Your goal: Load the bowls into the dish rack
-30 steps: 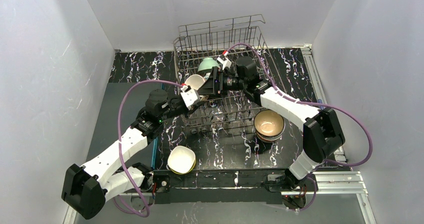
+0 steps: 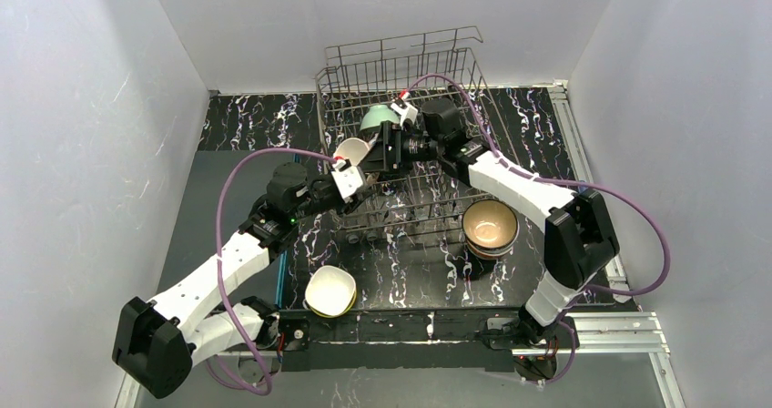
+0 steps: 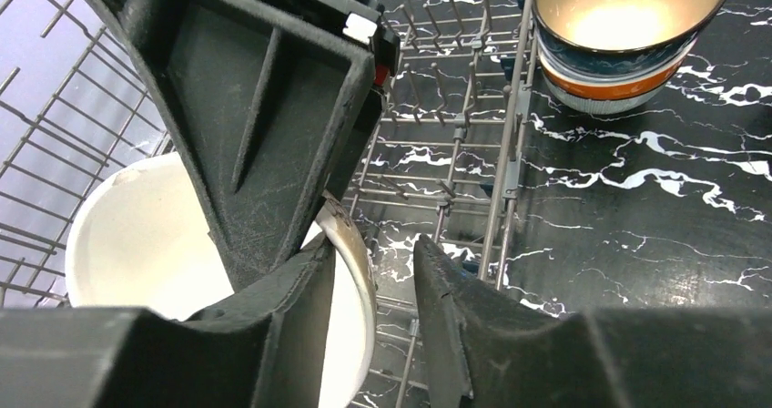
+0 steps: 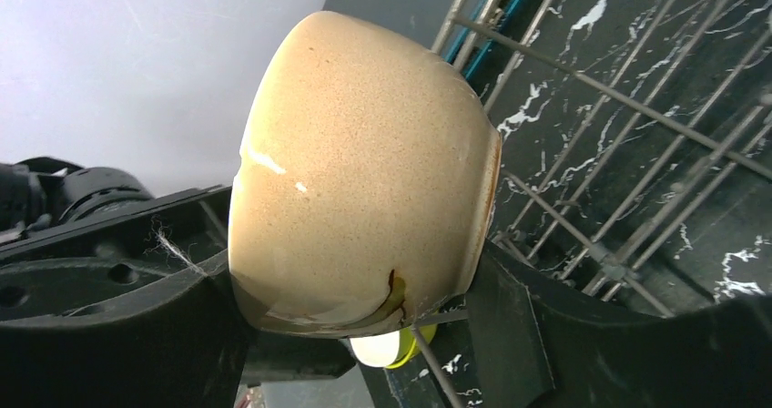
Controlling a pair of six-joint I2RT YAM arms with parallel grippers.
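Note:
A cream bowl (image 4: 364, 171) hangs tilted on its side over the wire dish rack (image 2: 423, 208). My right gripper is shut on it, one finger on the rim side and the other near its foot. In the left wrist view, a right finger (image 3: 246, 126) crosses the bowl's pale inside. Close below, my left gripper stands part open around the bowl's edge, with a clear gap to its right-hand finger (image 3: 446, 326). A green bowl (image 2: 379, 117) sits in the rack behind. The top view mostly hides both fingertips.
Stacked bowls (image 2: 490, 224) with a tan one on top stand on the dark counter right of the rack's front. A white bowl (image 2: 330, 290) on a yellow one sits front left. Both arms are close together over the rack; the front middle counter is clear.
My right gripper and the cream bowl have shifted slightly down and toward the back. My left gripper has moved only a little. The other bowls have stayed put.

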